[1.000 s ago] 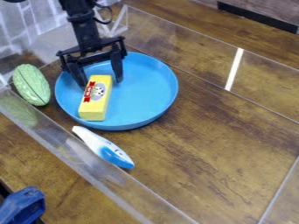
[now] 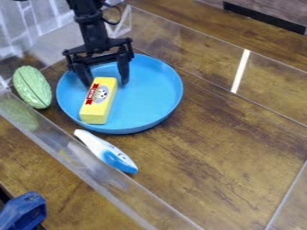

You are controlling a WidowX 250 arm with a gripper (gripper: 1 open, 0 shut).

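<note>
The black gripper point(image 2: 97, 65) hangs at the top left, over the back left part of a blue round tray point(image 2: 156, 94). Its fingers are spread apart, with nothing visible between them. A yellow box point(image 2: 99, 106) with a red label lies in the tray just below the gripper. Outside the tray, a pale green ribbed oblong object point(image 2: 34, 87) lies to the left, and a white and blue oblong item point(image 2: 106, 151) lies in front.
The wooden table point(image 2: 228, 144) is bare on the right, with a white strip point(image 2: 238, 70) at the back right. A transparent edge runs diagonally across the lower left. A blue object point(image 2: 21, 212) sits in the bottom left corner.
The gripper has shifted very slightly to the right. The objects on the table have not visibly moved.
</note>
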